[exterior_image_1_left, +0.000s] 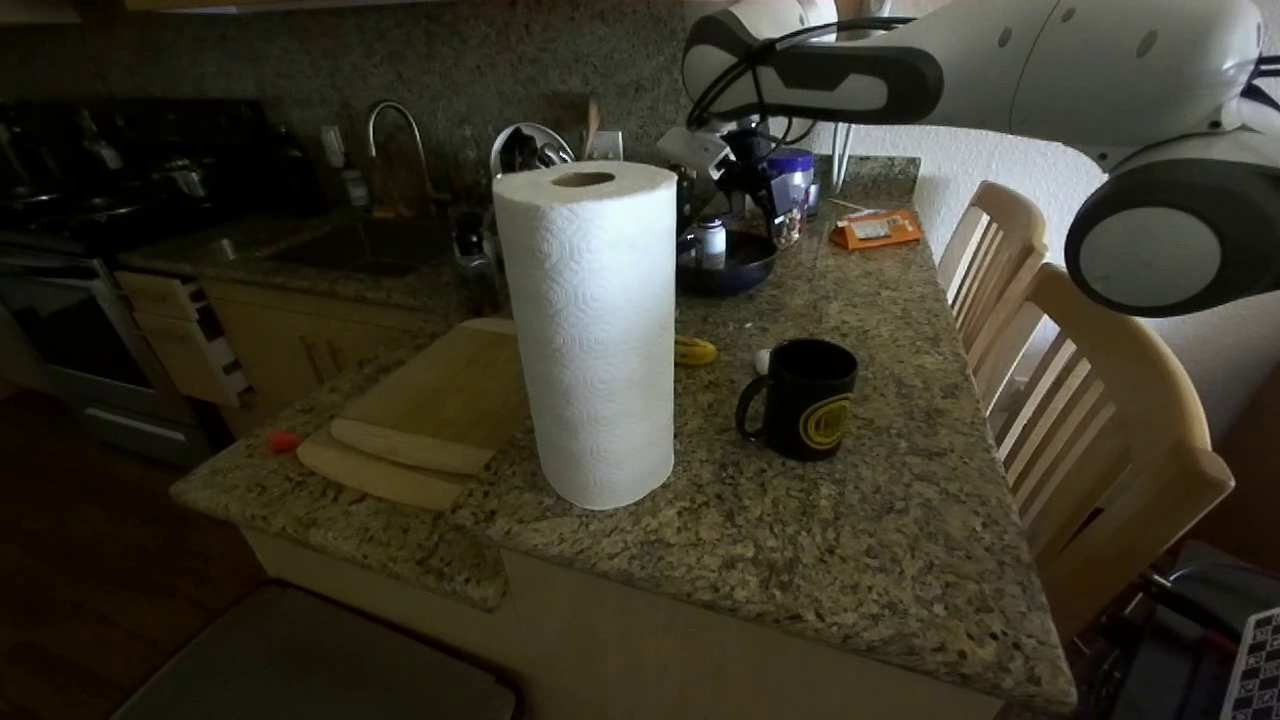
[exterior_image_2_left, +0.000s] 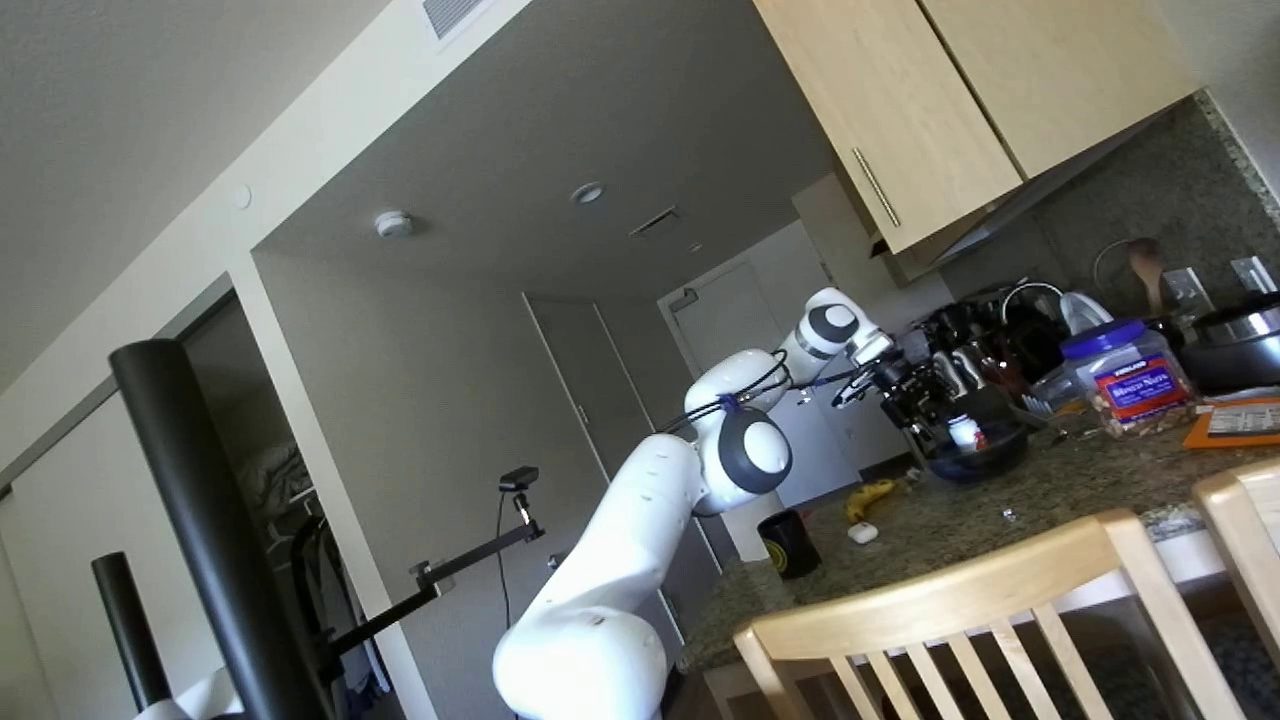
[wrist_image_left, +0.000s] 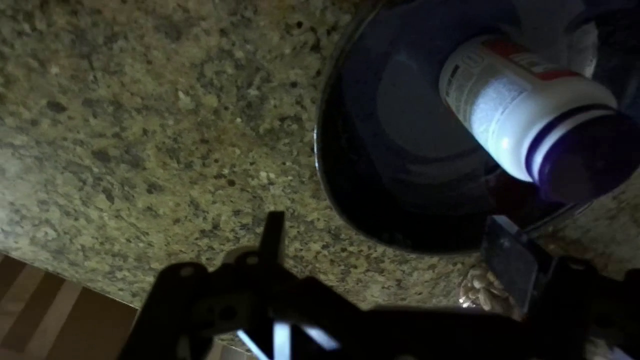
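A white bottle (wrist_image_left: 498, 108) with a red-marked label and a dark purple cap stands in a dark pan (wrist_image_left: 384, 222) on the counter. In the wrist view it leans toward the lower right. My gripper is open, its two fingers (wrist_image_left: 273, 237) wide apart with nothing between them. The fingertips show below the bottle, near the pan's rim. Exterior view 1 has the gripper above and slightly right of the bottle (exterior_image_1_left: 711, 244). In exterior view 2 the dark gripper parts merge with the clutter behind, and the bottle (exterior_image_2_left: 966, 433) shows low in the pan.
A purple-lidded nut jar (exterior_image_2_left: 1134, 378) stands close beside the pan. Nearer exterior view 1 are a black mug (exterior_image_1_left: 811, 402), a yellow banana (exterior_image_1_left: 695, 352) and a tall paper towel roll (exterior_image_1_left: 594, 348). An orange packet (exterior_image_1_left: 877, 229) lies farther back. Chairs (exterior_image_1_left: 1110, 414) line the counter's right side.
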